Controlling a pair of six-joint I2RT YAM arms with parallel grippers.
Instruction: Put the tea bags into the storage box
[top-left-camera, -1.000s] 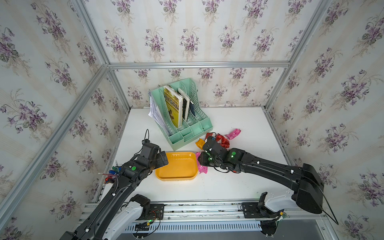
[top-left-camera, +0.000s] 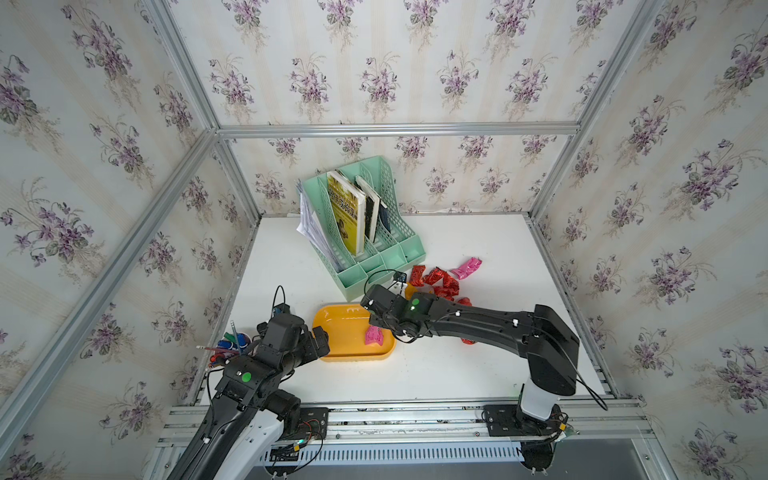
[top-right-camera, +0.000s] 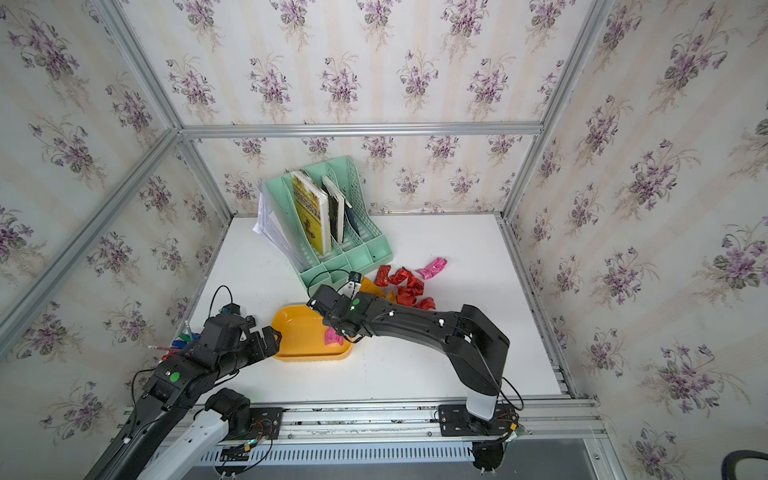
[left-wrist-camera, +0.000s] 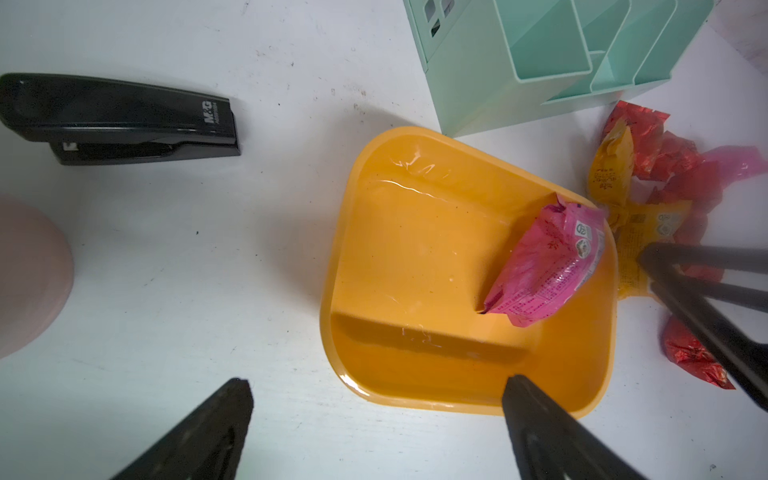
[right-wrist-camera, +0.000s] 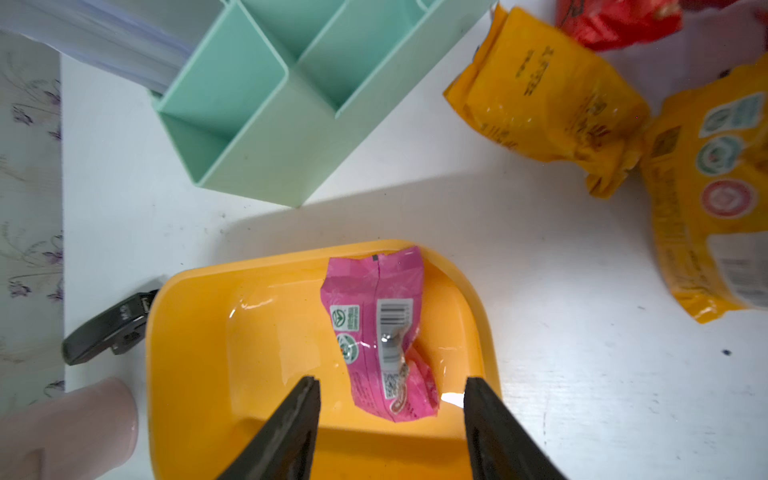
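One pink tea bag (right-wrist-camera: 384, 336) lies inside the orange storage box (left-wrist-camera: 416, 192), at its right end. My right gripper is over that end of the box, its fingers (right-wrist-camera: 280, 436) spread and the bag apart from them. To the box's left, my left gripper is open and empty. Right of the box lie several more tea bags: yellow ones (right-wrist-camera: 552, 96), red ones (left-wrist-camera: 694, 356) and a pink one (top-left-camera: 466, 267). The right arm hides part of this pile in the top views.
A green desk organizer (top-left-camera: 374, 268) with books and papers stands close behind the box. A black stapler (left-wrist-camera: 128, 120) and a pale pink round object (left-wrist-camera: 24, 276) are to its left. The table's front and right are mostly clear.
My right gripper has moved left over the box with the pink bag, which now lies inside, released. The left arm has drawn back a little to the left.
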